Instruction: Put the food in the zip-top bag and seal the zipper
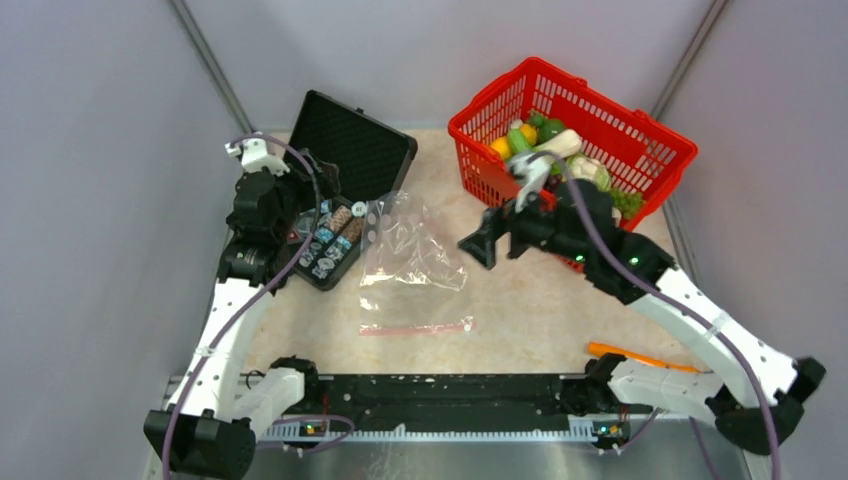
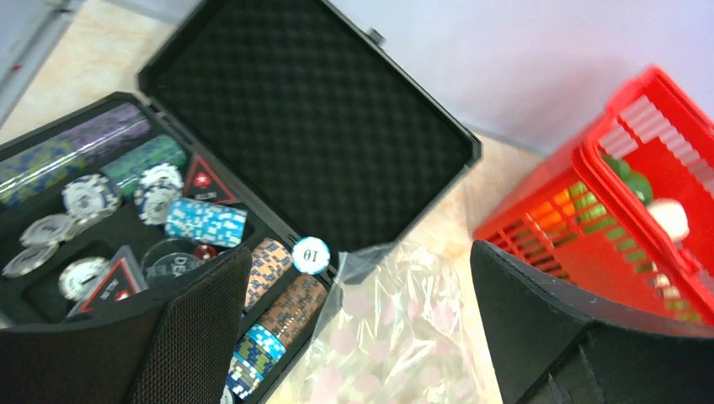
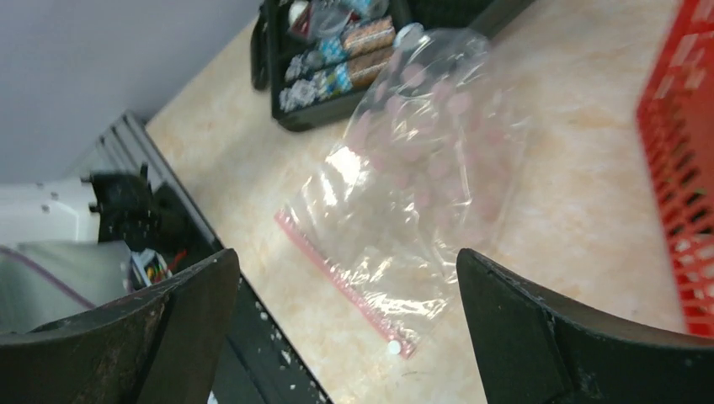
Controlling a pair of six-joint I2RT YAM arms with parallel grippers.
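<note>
The clear zip top bag (image 1: 410, 270) lies flat and wrinkled on the table. Its pink zipper strip (image 3: 337, 279) runs along the near edge, with a small white slider (image 3: 394, 347) at one end. Pinkish round spots show at the bag's far half; whether they are printed or inside I cannot tell. Several foods, among them a white radish (image 1: 560, 144) and leafy greens (image 1: 627, 203), sit in the red basket (image 1: 640, 130). Above the chip case my left gripper is open and empty. Over the table, right of the bag, the right gripper stands open, holding nothing.
An open black case (image 1: 330, 225) with poker chips touches or nearly touches the bag's far left corner, its lid (image 1: 350, 145) raised behind. An orange stick-like object (image 1: 640, 356) lies at the front right. Bare table (image 1: 520, 325) extends right of the bag.
</note>
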